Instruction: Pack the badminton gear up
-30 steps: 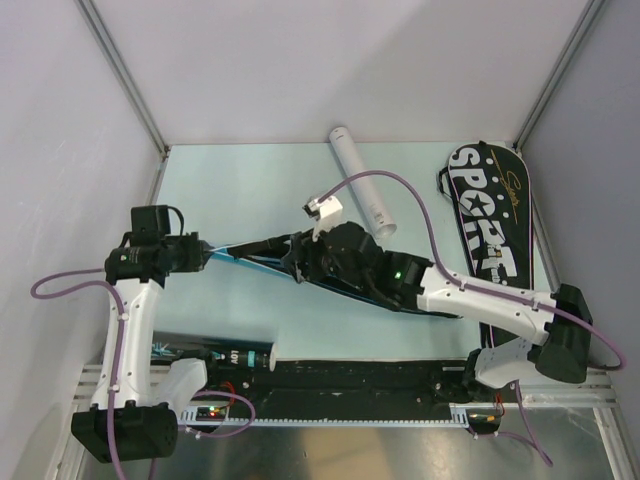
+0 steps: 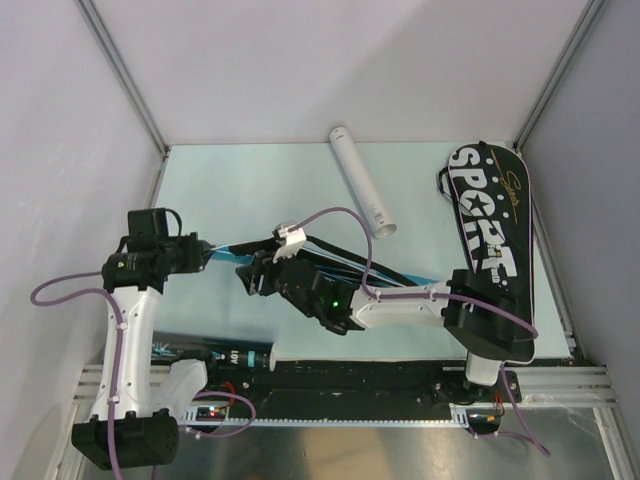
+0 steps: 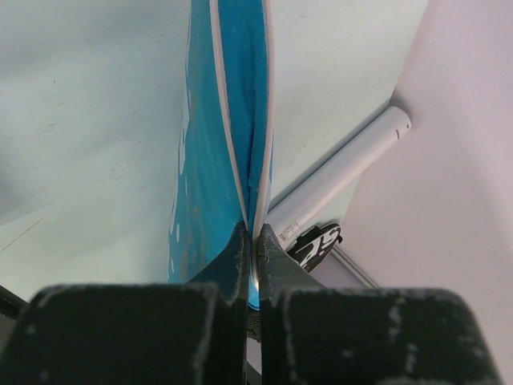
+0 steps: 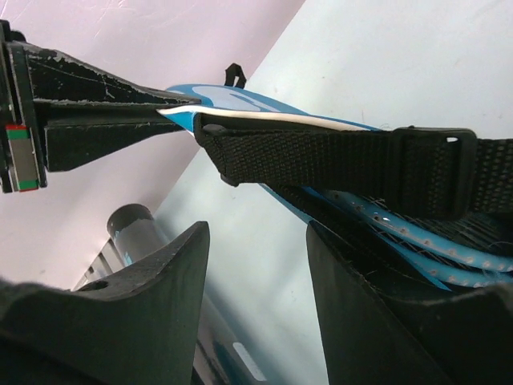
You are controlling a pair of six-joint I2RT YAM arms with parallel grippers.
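A blue and black bag [image 3: 208, 184] with a black strap [image 4: 337, 164] stretches across the middle of the mat. At its left end my left gripper [image 2: 206, 251] is shut on the bag's thin pale-edged blue tip, seen clearly in the left wrist view [image 3: 255, 265]. Just right of that, my right gripper stands open low over the bag, with the strap and folds beyond its fingertips. A black SPORT bag [image 2: 485, 210] lies along the right edge.
A white tube [image 2: 362, 180] lies at the back centre and a dark tube [image 2: 240, 356] along the front left edge. The back left of the mat [image 2: 230, 185] is clear.
My right gripper has moved left along the bag toward the left gripper. The left arm is nearly still, shifted very slightly downward in the top view.
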